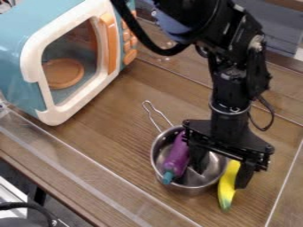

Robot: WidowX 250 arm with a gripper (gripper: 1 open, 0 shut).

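A purple eggplant with a teal end (175, 160) lies in a steel pot (190, 185) with a wire handle, on the wooden counter. My black gripper (221, 168) is open over the pot's right side, its fingers reaching down beside the eggplant and the banana. A yellow banana (228, 191) lies just right of the pot, partly hidden by the gripper.
A toy microwave (35, 71) in teal and white, with an orange plate inside, stands at the upper left. Bare counter (106, 151) lies left of the pot. A dark cable is at the bottom left.
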